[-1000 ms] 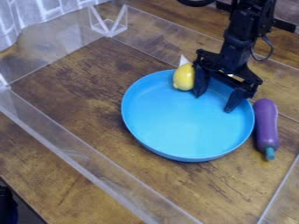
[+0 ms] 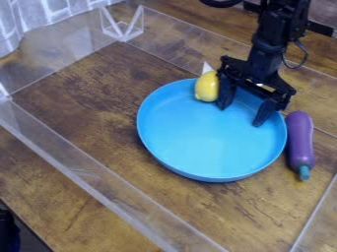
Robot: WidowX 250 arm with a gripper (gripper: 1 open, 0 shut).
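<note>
A blue round plate (image 2: 208, 135) sits on the wooden table. My black gripper (image 2: 243, 102) reaches down from the top over the plate's back edge, its fingers low over the plate. A yellow object (image 2: 207, 87) lies at the plate's back left, just left of the gripper and partly behind it. I cannot tell whether the fingers touch it or how far they are apart. A purple eggplant-like toy (image 2: 301, 143) lies outside the plate on the right.
Clear plastic walls run along the left side and the back, with a clear plastic corner brace at the back left. The wooden table (image 2: 86, 89) is bare on the left.
</note>
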